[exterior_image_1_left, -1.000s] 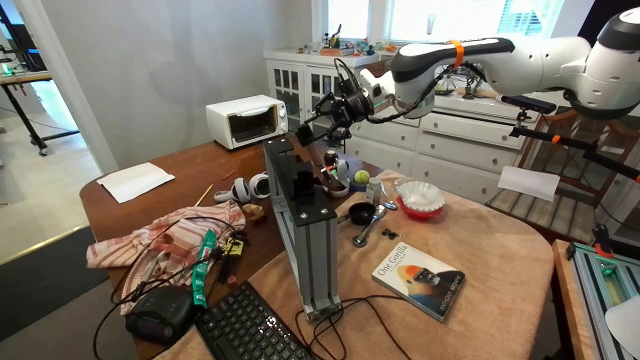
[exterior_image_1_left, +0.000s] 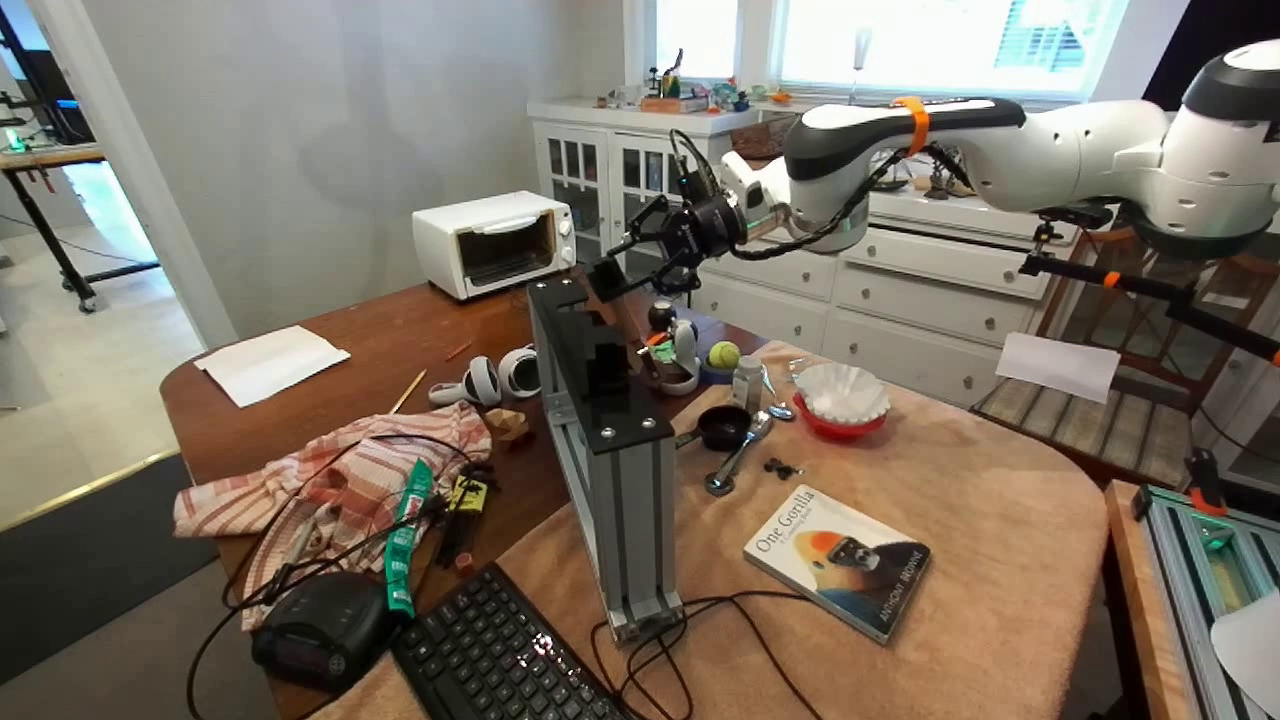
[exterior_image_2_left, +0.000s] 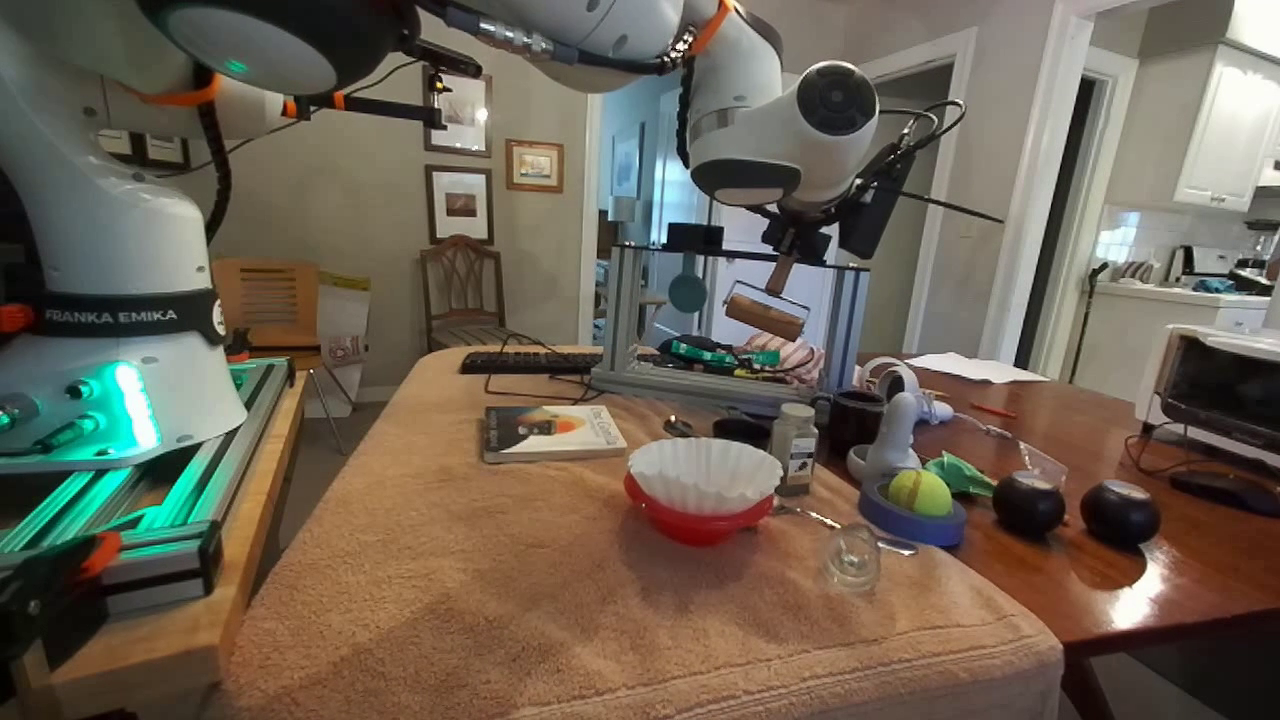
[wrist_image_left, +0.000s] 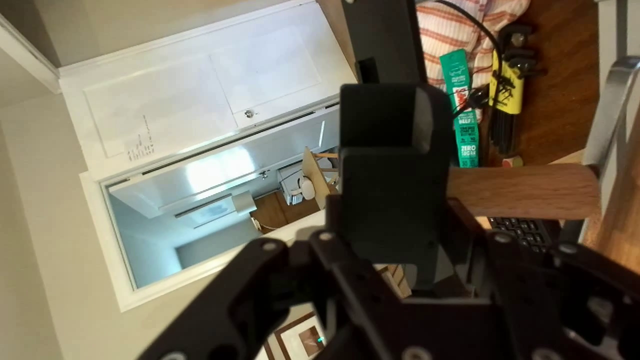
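Observation:
My gripper (exterior_image_2_left: 792, 246) is shut on the wooden handle (exterior_image_2_left: 781, 275) of a small roller. Below the handle, the roller's wooden cylinder (exterior_image_2_left: 764, 316) hangs tilted in a metal bracket, clear of the table. Within the wrist view the handle (wrist_image_left: 528, 192) sticks out to the right from the dark fingers (wrist_image_left: 393, 198), and the metal bracket (wrist_image_left: 619, 114) is cut by the right edge. A black-topped metal rack (exterior_image_1_left: 649, 516) stands beside the roller. In exterior view 1 the gripper (exterior_image_1_left: 612, 276) is behind the rack's far end, and the rack hides part of the roller.
A flat teal disc (exterior_image_2_left: 687, 292) hangs from the rack. On the towel are a book (exterior_image_2_left: 555, 433), a red bowl (exterior_image_2_left: 702, 524) with a white paper liner and a bottle (exterior_image_2_left: 794, 449). A tennis ball (exterior_image_2_left: 920, 492) and white toaster oven (exterior_image_1_left: 492, 246) are on the table.
The arm's upper links have shifted down at the right of exterior view 1. My gripper has moved only slightly, and the roller's angle has changed a little. Table objects look unchanged.

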